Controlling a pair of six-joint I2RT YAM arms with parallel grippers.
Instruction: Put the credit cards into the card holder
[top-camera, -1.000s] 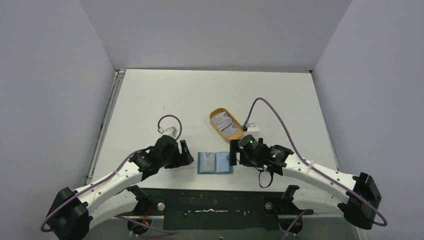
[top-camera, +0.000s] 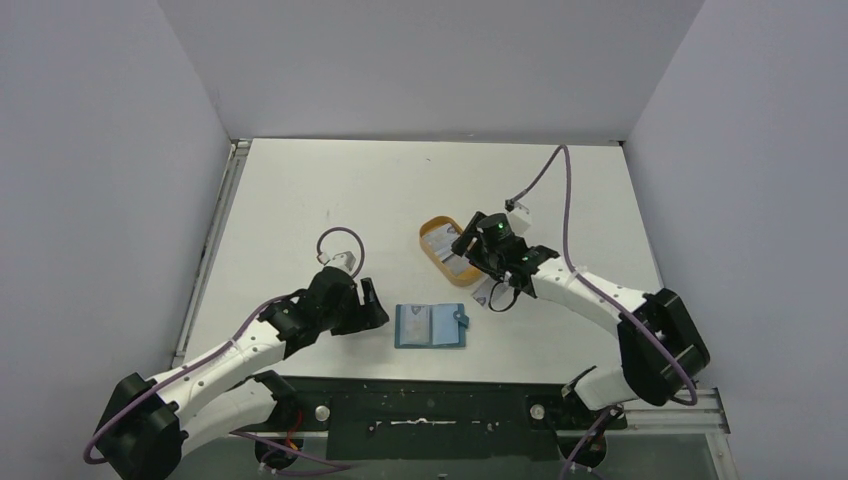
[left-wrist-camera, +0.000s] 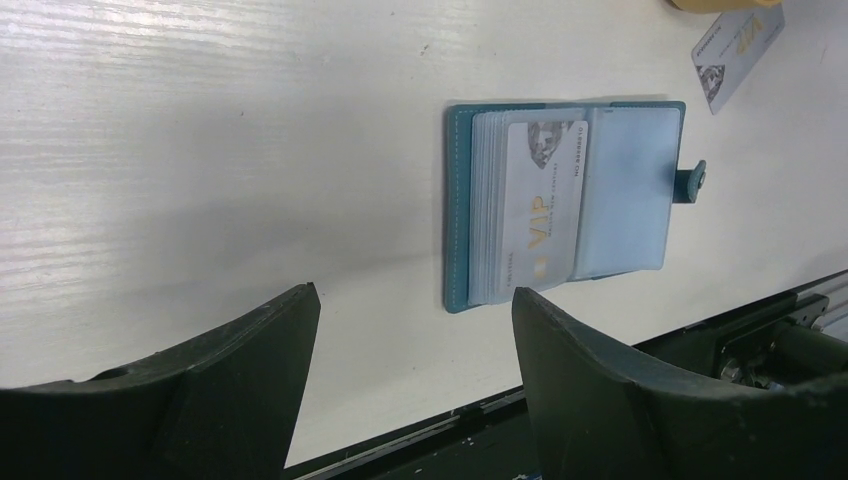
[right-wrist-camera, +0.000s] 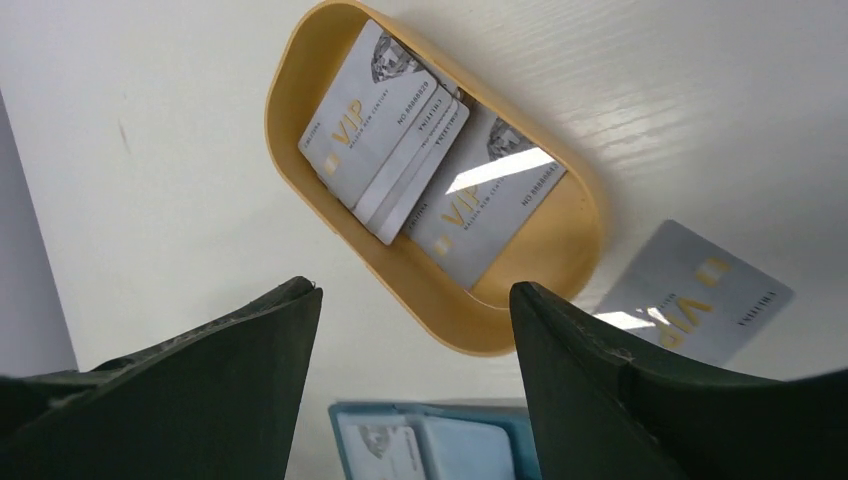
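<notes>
The blue card holder (left-wrist-camera: 458, 210) lies spread flat near the table's front edge. One VIP card (left-wrist-camera: 543, 200) shows in its left-hand sleeve; the right-hand sleeve (left-wrist-camera: 628, 190) looks empty. Several silver cards (right-wrist-camera: 370, 115) rest in a yellow tray (right-wrist-camera: 400, 285) behind the holder. A loose card (right-wrist-camera: 695, 295) lies on the table outside the tray. My right gripper hovers over the tray's near end, fingers apart, nothing between them. Left of the holder, my left gripper is also parted and empty.
White table (top-camera: 300, 190) is bare at the back and far left. Grey walls (top-camera: 735, 200) close in both sides and the back. A dark frame edge (top-camera: 440, 385) runs along the front.
My right gripper has moved from beside the holder, back and up over the tray, uncovering the loose card. The left arm has hardly moved.
</notes>
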